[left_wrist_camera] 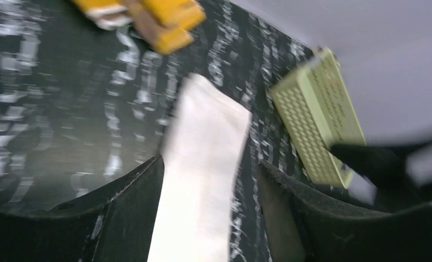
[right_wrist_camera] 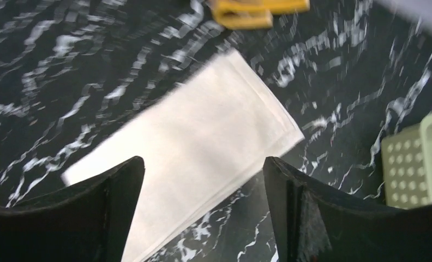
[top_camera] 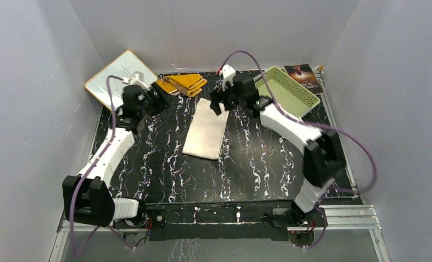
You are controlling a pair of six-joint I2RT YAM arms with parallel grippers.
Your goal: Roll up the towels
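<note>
A flat white folded towel (top_camera: 203, 134) lies lengthwise front to back at the table's centre, seen also in both wrist views (left_wrist_camera: 197, 164) (right_wrist_camera: 192, 142). My left gripper (top_camera: 162, 98) is raised over the area left of the towel's far end, its fingers apart and empty. My right gripper (top_camera: 219, 101) is raised over the towel's far end, also open and empty. Folded yellow towels (top_camera: 184, 83) lie at the back, with a brown-grey part among them.
A green basket (top_camera: 282, 93) stands at the back right, beside a magazine (top_camera: 304, 76). A whiteboard (top_camera: 115, 76) sits at the back left. The front of the table is clear.
</note>
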